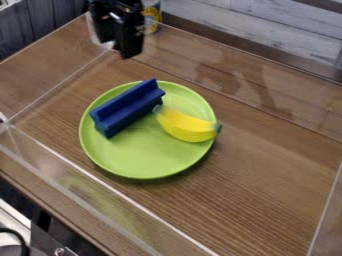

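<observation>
A green plate (147, 155) rests on the wooden table, holding a long blue block (127, 106) on its left side and a yellow banana (190, 126) on its right. My dark gripper (120, 42) is blurred at the top left, above and behind the plate, apart from both objects. Its fingers are too blurred to tell how they stand.
The wooden table (254, 190) is clear to the right and in front. A pale wall runs along the back right. A yellowish object (151, 14) is partly hidden behind the gripper at the back.
</observation>
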